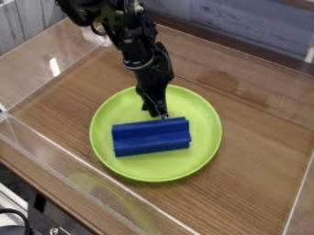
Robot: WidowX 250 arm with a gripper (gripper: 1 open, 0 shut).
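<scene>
A blue block [151, 138] lies on a green plate [196, 161] on the wooden table. My black gripper [154, 108] reaches down from the top and hangs over the back part of the plate, just behind the block. Its fingertips look close together, and I see nothing held between them. The arm covers part of the table behind the plate.
The wooden table [245, 83] is clear to the right and left of the plate. A pale wall [251, 27] stands at the back, with another edge along the left.
</scene>
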